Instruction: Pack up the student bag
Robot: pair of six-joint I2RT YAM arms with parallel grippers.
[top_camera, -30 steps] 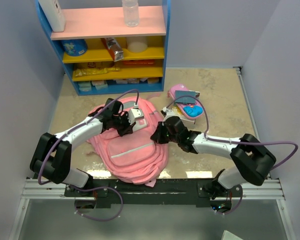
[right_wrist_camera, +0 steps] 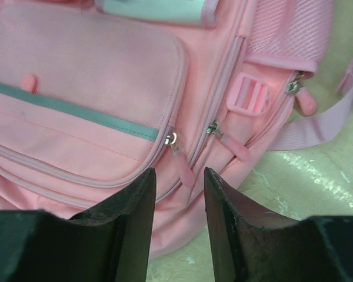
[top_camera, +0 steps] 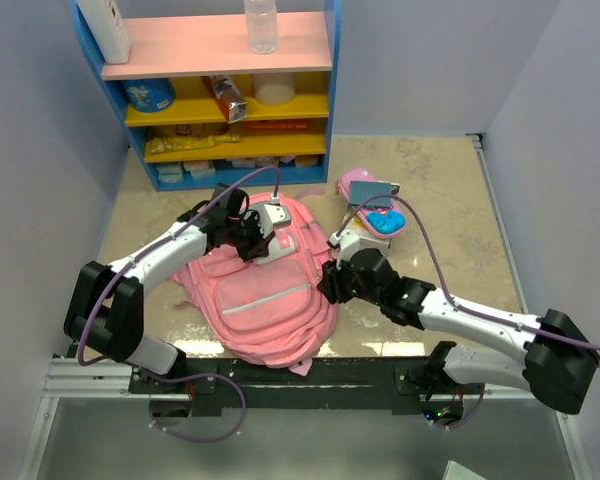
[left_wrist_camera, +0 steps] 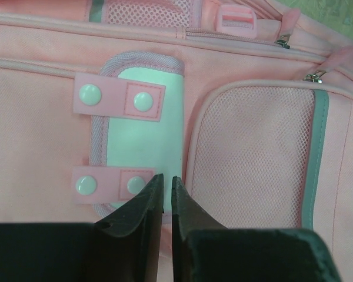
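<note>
The pink student bag (top_camera: 265,295) lies flat on the table, its front pocket facing up. My left gripper (top_camera: 252,252) is over the upper part of the bag; in the left wrist view a narrow gap shows between its fingertips, with nothing seen held. Beyond them is the mint strap pad (left_wrist_camera: 144,144) with snapped pink tabs. At the bag's right edge, my right gripper stands open. The pocket's pink zipper pull (right_wrist_camera: 183,167) appears between its fingertips, not gripped. A second zipper pull (right_wrist_camera: 234,145) lies to the right.
Right of the bag, a pink pencil case (top_camera: 355,182), a dark teal book (top_camera: 372,194) and a blue item (top_camera: 386,222) are stacked together. The shelf (top_camera: 215,60) with bottles and snacks stands behind. Bare table (top_camera: 450,230) lies farther right.
My right gripper has shifted slightly right and toward the front along the bag's edge, its arm swinging outward. The left arm and bag look nearly unchanged.
</note>
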